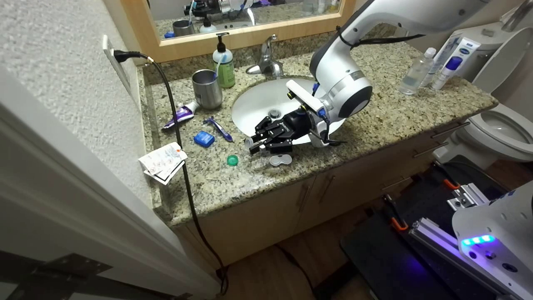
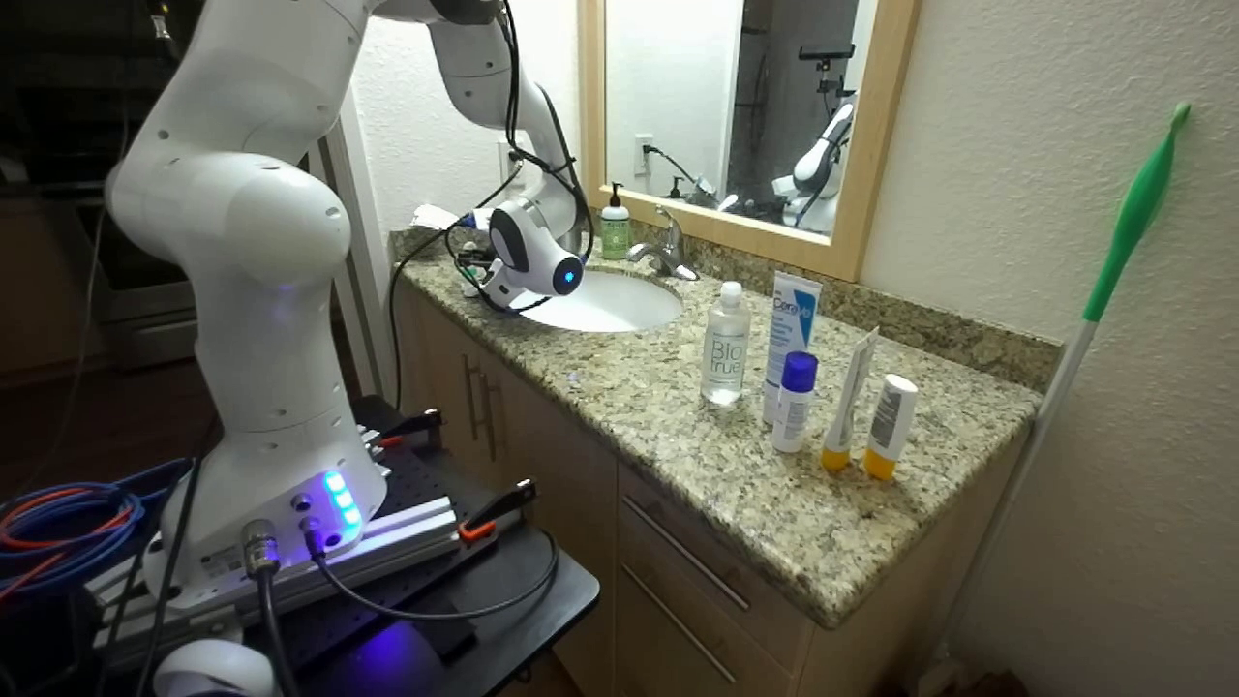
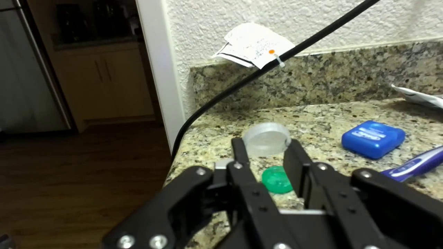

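Between the fingertips of my gripper is a round, translucent white cap (image 3: 268, 140), and the fingers are shut on it. It is held above the counter, its top facing partly toward the wrist camera. Lower in that view, a green cap (image 3: 276, 180) lies flat on the granite, partly behind my right finger. In exterior view 1 the gripper (image 1: 251, 145) reaches left from over the sink's front edge. The white lens case (image 1: 280, 160) rests on the counter just in front of the gripper, with its two wells showing.
A blue floss box (image 1: 203, 139) and a purple razor (image 1: 218, 129) lie left of the gripper. Farther back stand a metal cup (image 1: 207, 89) and a soap bottle (image 1: 223, 67). A black cable (image 1: 185, 175) crosses the counter's left end. The right-hand counter before the other bottles is clear.
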